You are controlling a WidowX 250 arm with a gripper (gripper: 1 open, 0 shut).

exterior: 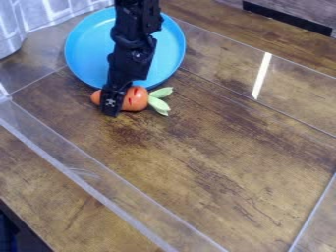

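Note:
A toy carrot (pixel 136 96) with pale green leaves lies on the wooden table just below a blue plate (pixel 165 46). The black gripper (pixel 122 99) reaches down from the top, over the plate, with its fingers at the carrot's orange body and partly covering it. Whether the fingers are closed on the carrot is unclear.
The brown tabletop (pixel 223 157) is clear to the right and in front. A white ribbed object (pixel 19 22) stands at the top left. Clear strips run along the left and right sides of the table.

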